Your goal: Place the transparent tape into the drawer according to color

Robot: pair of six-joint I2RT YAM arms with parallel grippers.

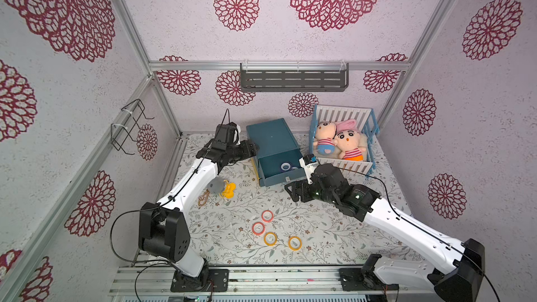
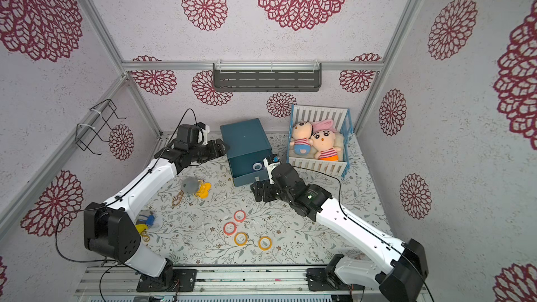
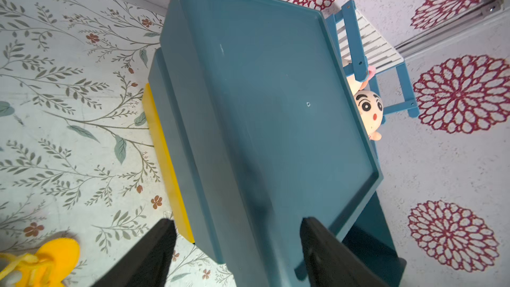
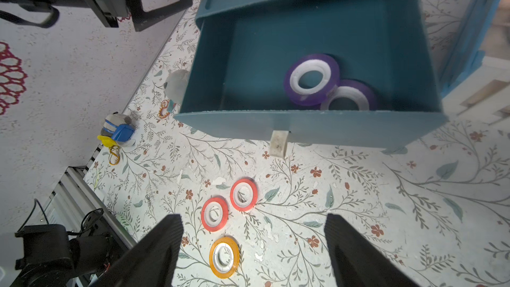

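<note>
The teal drawer cabinet [image 1: 270, 132] stands at the back middle, its upper drawer [image 4: 313, 127] pulled out. Two purple tape rolls [image 4: 330, 69] lie inside that drawer, one overlapping the other. On the table rest two red tape rolls [image 4: 243, 194] and two orange ones, the nearer an orange roll [image 1: 294, 242]. Beside the cabinet's left top edge, my left gripper is open with nothing visibly held. My right gripper, also open and empty, hangs in front of the drawer's right part, close to its white handle tab [image 4: 279, 144].
A blue-and-white crib [image 1: 342, 113] with two dolls stands right of the cabinet. A grey plush [image 2: 190, 185] and a yellow toy [image 2: 203, 190] lie to the left. A grey shelf [image 1: 294, 81] hangs on the back wall. Right front table is clear.
</note>
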